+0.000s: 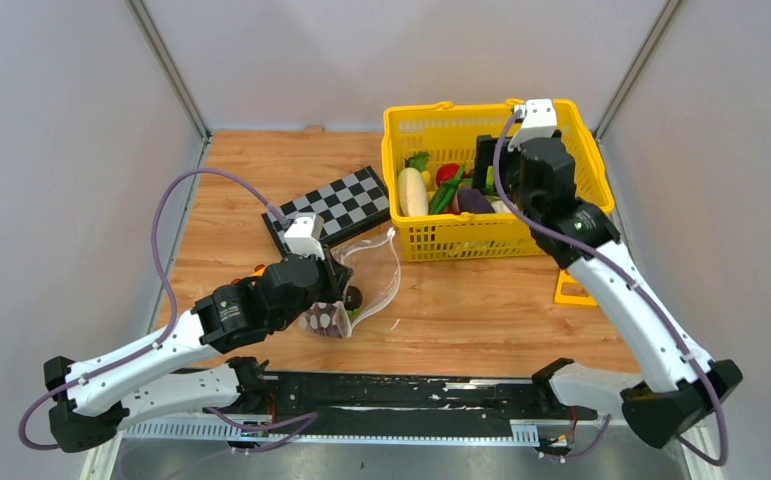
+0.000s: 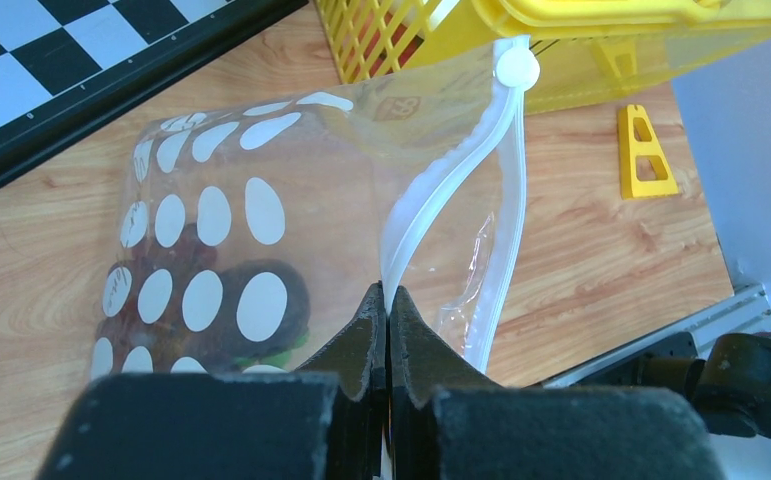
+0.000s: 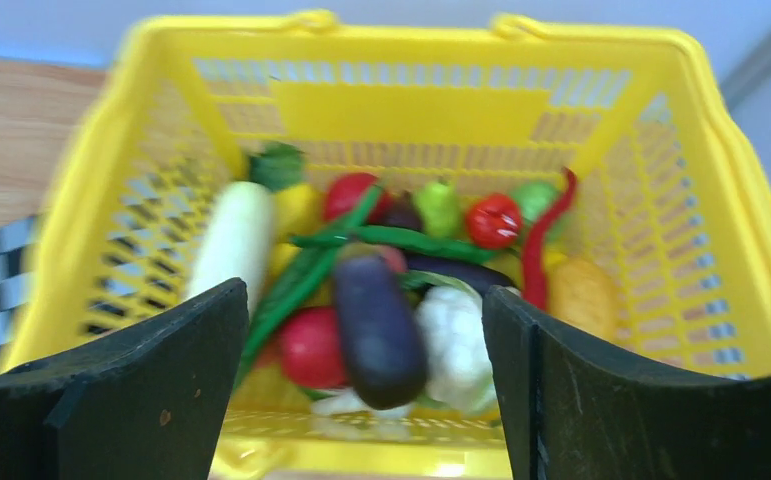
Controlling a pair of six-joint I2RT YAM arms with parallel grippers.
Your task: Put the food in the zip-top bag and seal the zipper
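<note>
The clear zip top bag [image 2: 341, 200], printed with white dots, stands with its mouth spread in the left wrist view. My left gripper is shut on one zip edge near the white slider [image 2: 517, 68]. Dark food shows through the bag's lower part, with a dark round piece [image 1: 353, 298] inside it in the top view. My right gripper hangs open over the yellow basket [image 3: 411, 110], nothing between its fingers. Below it lie an eggplant [image 3: 376, 325], a cauliflower [image 3: 453, 340], a white radish [image 3: 233, 240] and a red chili [image 3: 541, 245].
A black-and-white checkerboard [image 1: 346, 205] lies behind the bag, left of the basket. A small yellow frame piece [image 2: 646, 155] rests on the table right of the bag. Bare wood [image 1: 481, 310] stretches in front of the basket.
</note>
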